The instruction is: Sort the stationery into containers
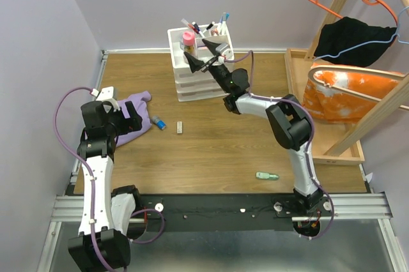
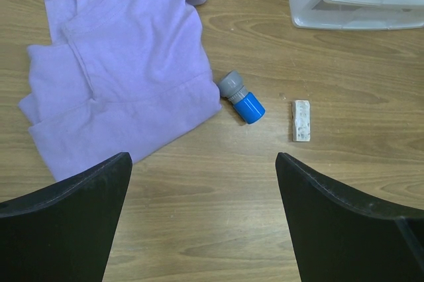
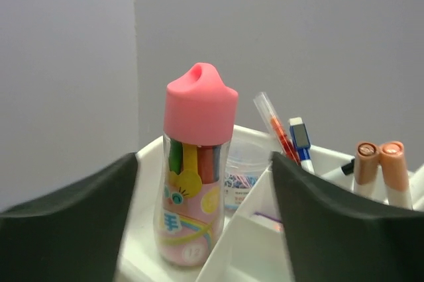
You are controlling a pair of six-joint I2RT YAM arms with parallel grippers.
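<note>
A white tiered organizer (image 1: 188, 87) holds pens and markers. A pink-capped bottle (image 3: 192, 222) with a colourful print stands upright in its left compartment. My right gripper (image 1: 197, 52) is open at the organizer, just in front of that bottle, apart from it. My left gripper (image 1: 133, 119) hangs open at the table's left, nothing between its fingers. Below it in the left wrist view lie a grey-and-blue cylinder (image 2: 248, 106) and a small white bar (image 2: 301, 121). A green item (image 1: 267, 175) lies near the table's front right.
A lavender cloth (image 2: 132, 50) lies folded at the left. A wooden rack (image 1: 342, 157) with hangers, black cloth and orange fabric fills the right. The middle of the table is mostly clear.
</note>
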